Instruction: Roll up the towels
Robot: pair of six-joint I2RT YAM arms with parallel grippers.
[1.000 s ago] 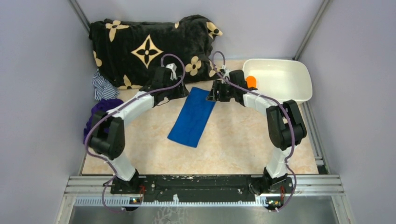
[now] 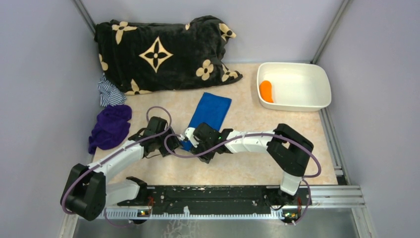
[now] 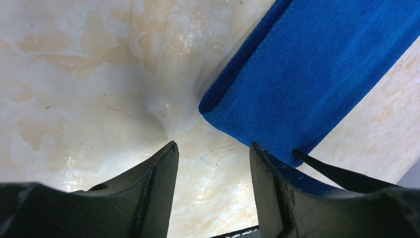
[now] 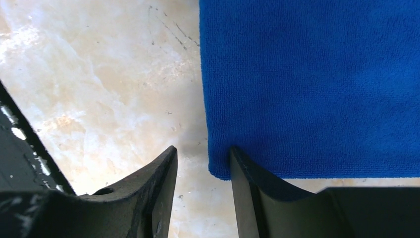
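Observation:
A blue towel (image 2: 210, 106) lies flat in the middle of the table, both grippers at its near end. In the left wrist view my left gripper stands open beside a corner of the towel (image 3: 317, 64), whose long side shows a folded edge. My right gripper is part open, one finger pressed against the cloth at the near corner of the towel (image 4: 307, 89), the other over bare table. From above, the right gripper covers much of the towel's near end.
A purple cloth (image 2: 110, 126) and a striped cloth (image 2: 110, 91) lie at the left. A large black patterned cushion (image 2: 163, 57) fills the back. A white bin (image 2: 302, 87) with an orange item (image 2: 265, 91) stands back right. The table's front edge is close below both grippers.
Both arms have swung from the towel's far end down to its near end, the right gripper now lower over the near edge.

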